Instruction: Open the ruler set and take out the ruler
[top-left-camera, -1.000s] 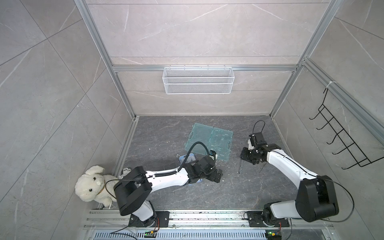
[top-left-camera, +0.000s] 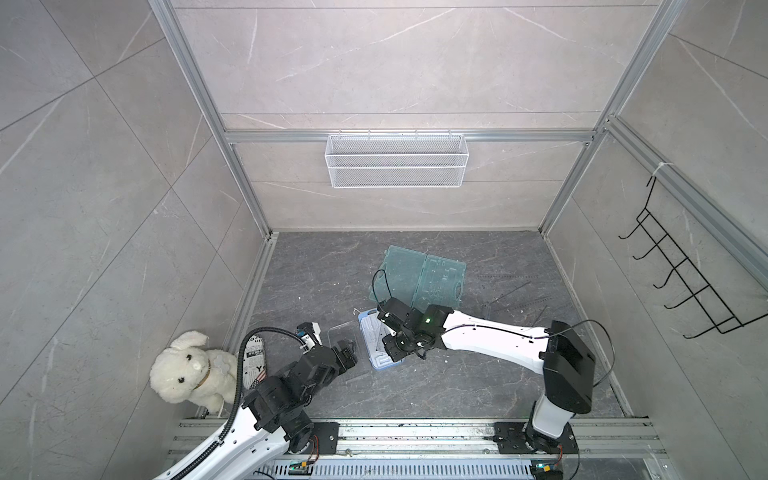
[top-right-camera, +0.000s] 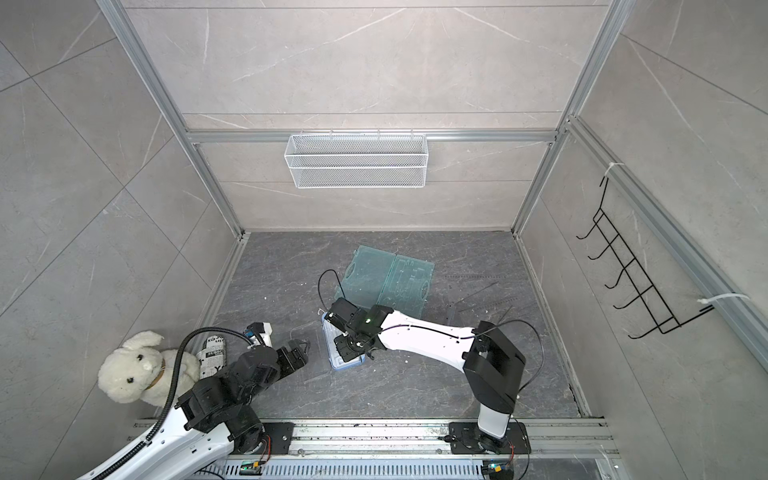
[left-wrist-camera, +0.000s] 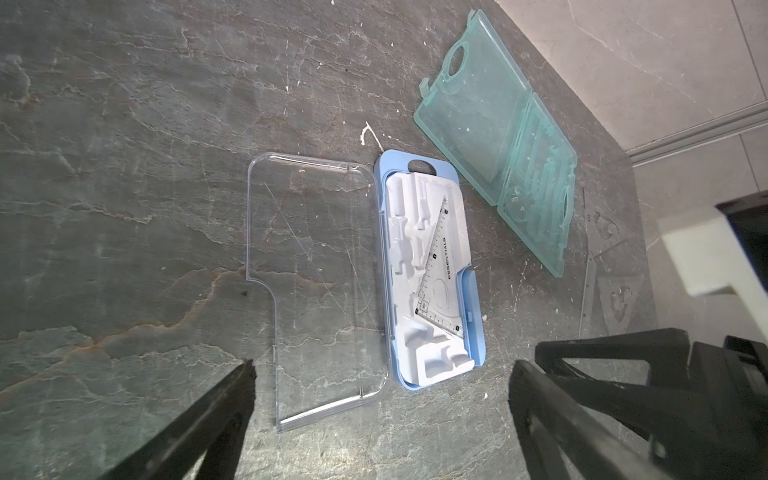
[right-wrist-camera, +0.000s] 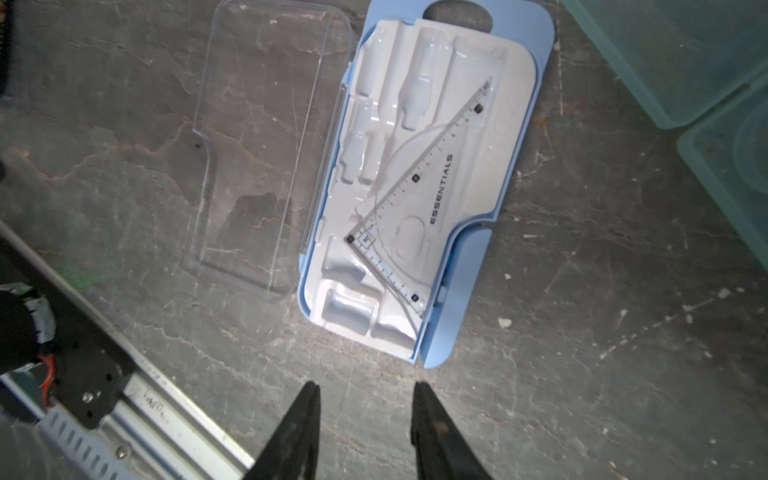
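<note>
In the left wrist view, a blue ruler case (left-wrist-camera: 400, 240) lies with its clear lid (left-wrist-camera: 320, 296) folded out to the left on the floor. A clear set square (right-wrist-camera: 416, 200) marked ESSENTIALS rests slantwise on the white tray (right-wrist-camera: 360, 304) inside it. My right gripper hangs above, past the case's near end, part open with nothing between its fingers. Left of the case, my left gripper is wide open and empty.
An opened teal case (left-wrist-camera: 512, 144) lies behind. Clear pieces (left-wrist-camera: 616, 296) lie on the floor farther right. A plush toy (top-left-camera: 192, 372) and a printed item (top-left-camera: 254, 360) stand at the left wall. The left part of the floor is free.
My left arm has swung back left, off the blue case. The right arm has come left from the right side and is now over the case.
</note>
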